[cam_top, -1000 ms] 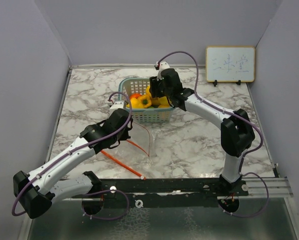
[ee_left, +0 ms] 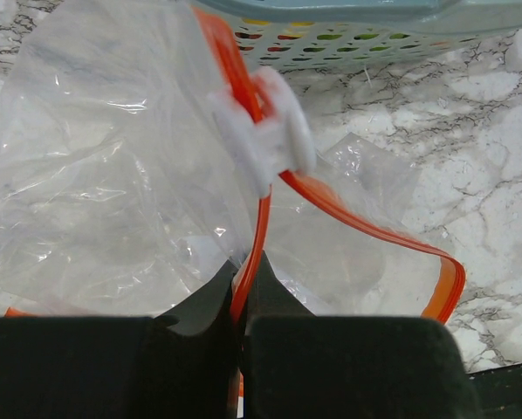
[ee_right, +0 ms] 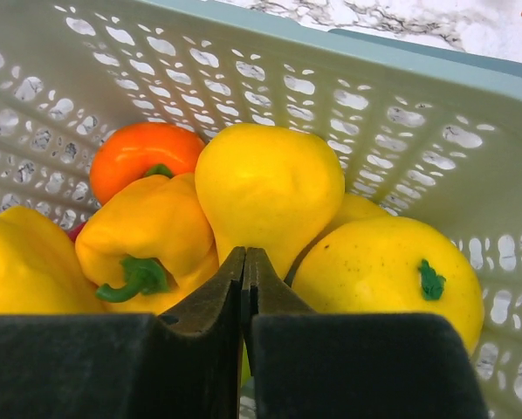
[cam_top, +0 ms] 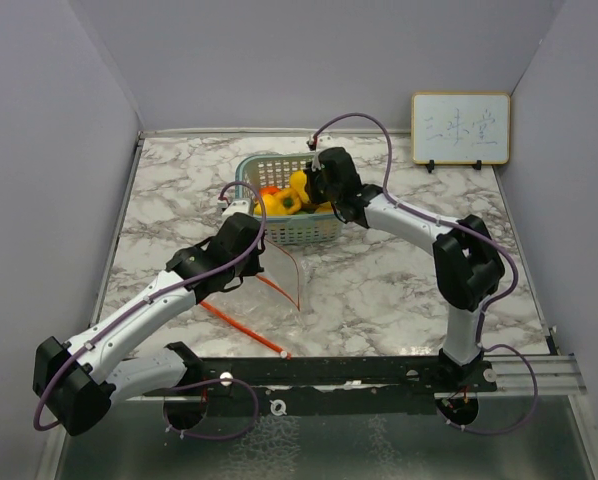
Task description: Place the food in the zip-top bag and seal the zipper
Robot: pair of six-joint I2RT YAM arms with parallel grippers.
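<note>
In the right wrist view the yellow pear-shaped fruit (ee_right: 268, 188) rests in the basket, its narrow end toward me. My right gripper is shut in front of it, tips together with nothing between them; the fruit lies beyond the fingers. Yellow peppers (ee_right: 147, 240), an orange pepper (ee_right: 143, 155) and a round yellow fruit (ee_right: 392, 271) with a green stem surround it. In the left wrist view, my left gripper is shut on the orange-edged rim of the clear zip bag (ee_left: 95, 175). The white slider (ee_left: 265, 131) sits on the zipper, blurred.
The pale blue-green basket (cam_top: 297, 230) stands at the back middle of the marble table, just behind the bag. A small whiteboard (cam_top: 461, 128) leans at the back right. Free table (cam_top: 409, 300) lies right of the bag.
My right gripper has gone from open to shut and sunk deeper into the basket. Its fingers missed the yellow pear-shaped fruit and closed on nothing. The basket has shifted slightly left in the top view. The left gripper keeps its grip on the bag.
</note>
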